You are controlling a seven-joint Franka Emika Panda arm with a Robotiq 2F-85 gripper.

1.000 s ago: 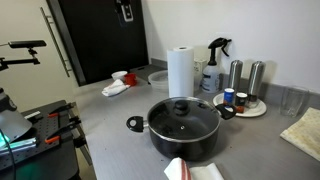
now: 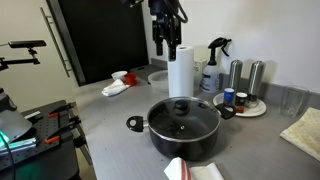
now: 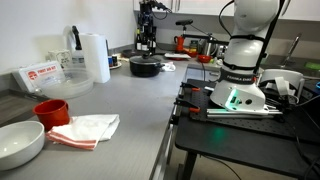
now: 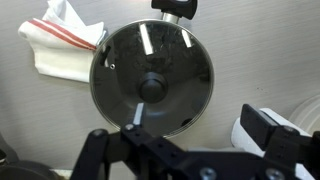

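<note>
A wide black pot (image 2: 185, 140) with a dark glass lid (image 2: 200, 118) stands on the grey counter. The lid's round black knob (image 4: 152, 87) shows near the middle of the wrist view. My gripper (image 2: 165, 52) hangs well above the pot, pointing down, its fingers apart with nothing between them. Seen from the wrist, the lid lies beyond the fingers, whose dark parts fill the bottom edge. In the second exterior view, the pot (image 3: 146, 66) is far back, with the arm over it.
A paper towel roll (image 2: 181, 74) stands just behind the pot. Beside it are a spray bottle (image 2: 210, 76), steel cylinders and a plate (image 2: 252, 110) with small jars. A folded white-and-red cloth (image 4: 60, 45) lies close to the pot. Left of the pot the counter is clear.
The arm has come down and to the right, from the upper left to above the pot. Pot, lid and the other objects have stayed where they were.
</note>
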